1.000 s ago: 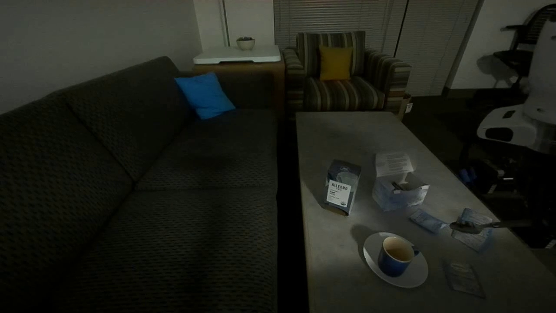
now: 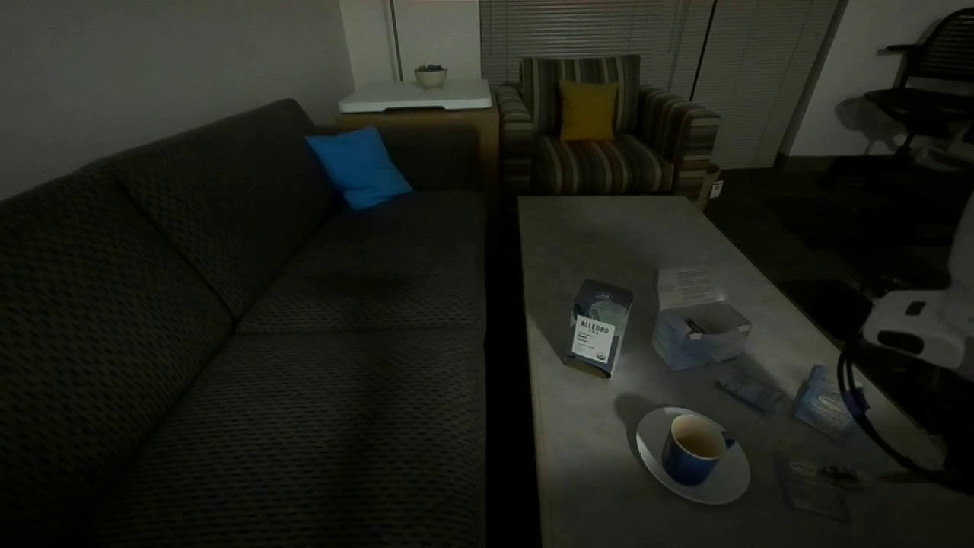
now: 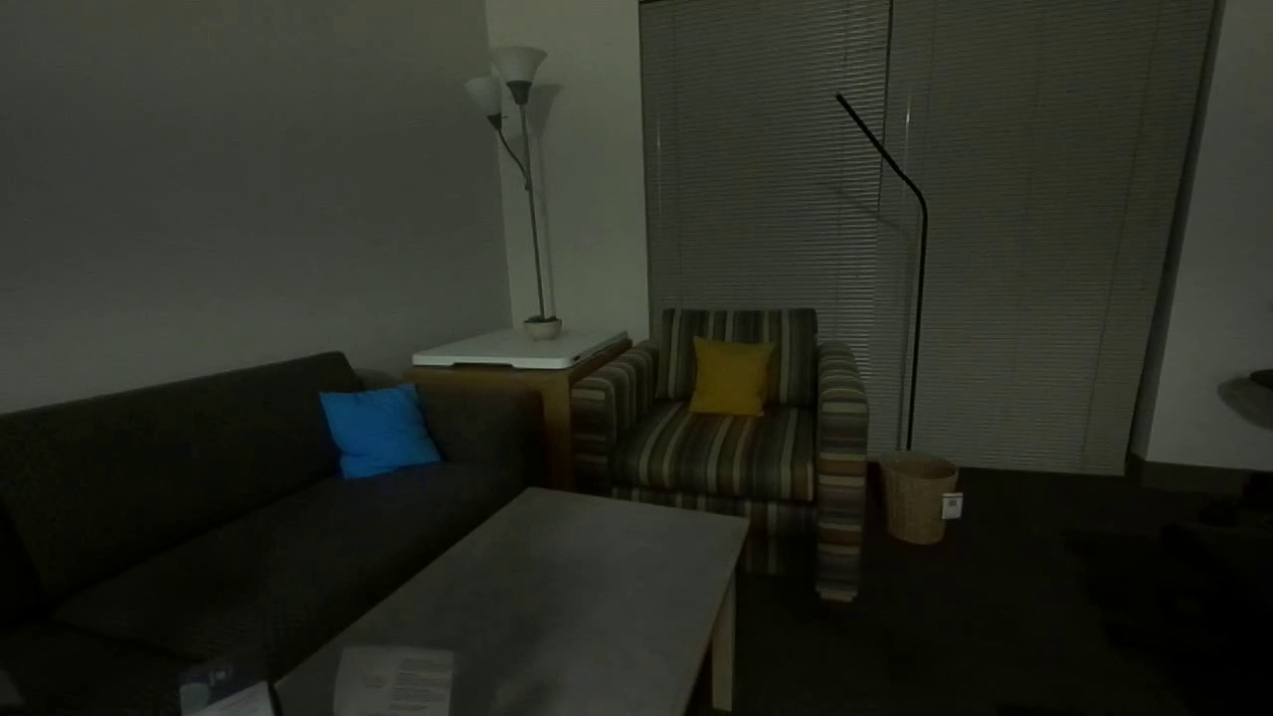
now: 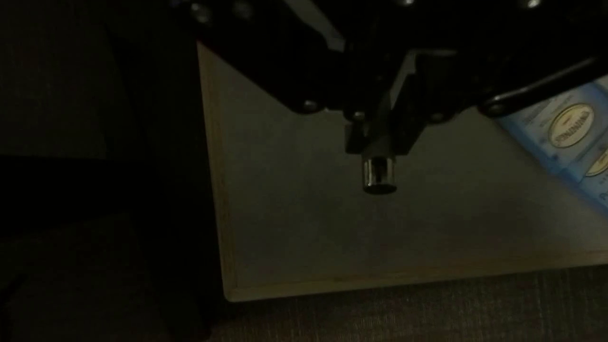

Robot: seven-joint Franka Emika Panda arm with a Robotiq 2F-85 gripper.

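Observation:
A blue cup [image 2: 692, 452] with light brown liquid inside stands on a white saucer [image 2: 650, 438] on the coffee table. In the wrist view my gripper is shut on a shiny metal handle [image 4: 379, 174], whose rounded end sticks out beyond the fingers. In exterior view 1 the spoon [image 2: 835, 473] shows dimly to the right of the saucer, over a flat tea packet [image 2: 813, 501]. My fingers are lost in darkness at the right edge there.
Behind the cup stand a dark Allegro tea box [image 2: 598, 329] and an opened box [image 2: 698, 336]. Blue tea packets [image 2: 826, 402] lie to the right. A sofa [image 2: 393, 393] runs along the left side.
The spoon has moved toward the near side of the table, from above the blue packet to over the nearer flat packet. My arm has shifted right and nearer. The tableware stays put.

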